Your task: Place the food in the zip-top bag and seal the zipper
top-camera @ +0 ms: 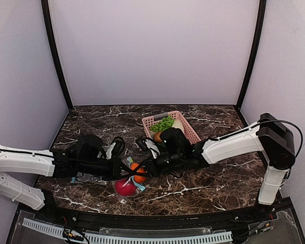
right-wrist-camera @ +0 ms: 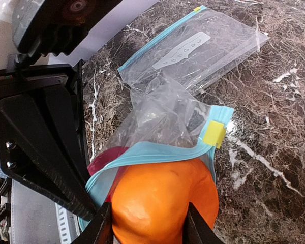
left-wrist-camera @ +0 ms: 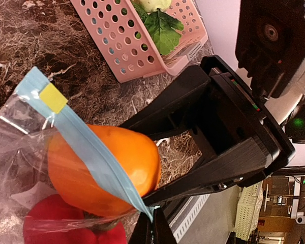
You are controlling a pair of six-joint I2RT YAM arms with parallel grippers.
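The clear zip bag (right-wrist-camera: 162, 109) has blue zipper strips and a yellow tab, and its mouth is spread apart. My left gripper is shut on the bag's blue rim. Lobed and orange, a pepper-like food sits in the mouth, partly behind the strip in the left wrist view. My right gripper is shut on it, one finger on either side. Deeper in the bag lies a red food (left-wrist-camera: 56, 218), seen through the film. In the top view the two grippers nearly meet over the bag.
A pink basket (top-camera: 148, 122) with leafy greens and other food stands behind the right gripper. Another clear bag (right-wrist-camera: 193, 46) lies flat and empty on the marbled table, beyond the held one. The table's right side is clear.
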